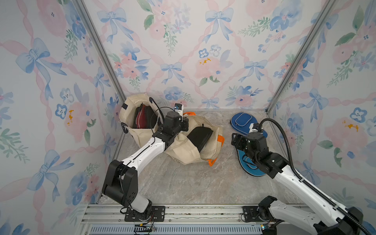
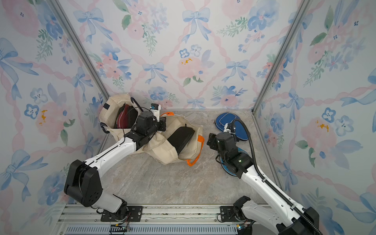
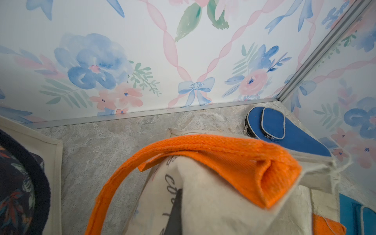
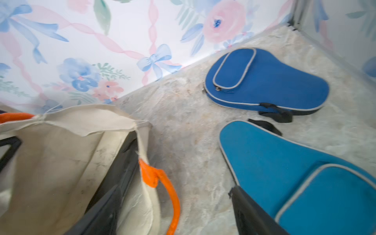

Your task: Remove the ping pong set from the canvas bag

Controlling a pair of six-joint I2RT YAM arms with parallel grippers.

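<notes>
The cream canvas bag with orange handles (image 1: 184,148) lies mid-table, its mouth facing right. Inside rests a black case (image 1: 200,137), also visible past the rim in the right wrist view. Two paddle-shaped ping pong cases, a dark blue one (image 4: 266,80) and a lighter blue one (image 4: 289,164), lie on the table right of the bag. My left gripper (image 1: 184,124) is at the bag's upper edge; one dark finger (image 3: 175,219) shows against the cloth, the other hidden by a fold. My right gripper is open and empty, raised between bag and cases.
A second cream bag with dark handles (image 1: 126,114) stands at the back left, holding a dark red case (image 1: 141,117) and black items. Bare table (image 1: 188,184) lies in front of the bags. Patterned walls close in the back and sides.
</notes>
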